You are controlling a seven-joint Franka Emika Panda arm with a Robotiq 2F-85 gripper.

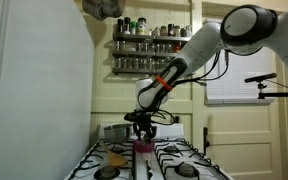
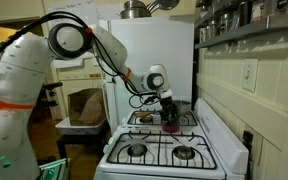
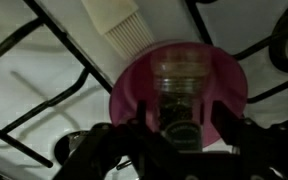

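A pink round dish (image 3: 129, 88) sits on the stove, seen from above in the wrist view and as a small pink shape in both exterior views. Over the dish, a small clear container (image 3: 180, 68) with a dark lower part shows between the dark fingers of my gripper. The gripper points down and is part open, with pink visible beside the container. Whether either finger touches the container is hard to see. In exterior view 2 the gripper (image 2: 168, 112) hangs low, right at the dish.
A pale brush (image 3: 122, 25) lies beside the dish. Black grates and burners (image 2: 137, 150) surround it on the white stove (image 2: 174, 172). Behind the stove, shelves of jars (image 1: 149, 45) line the wall. The white fridge (image 1: 44, 90) stands at one side.
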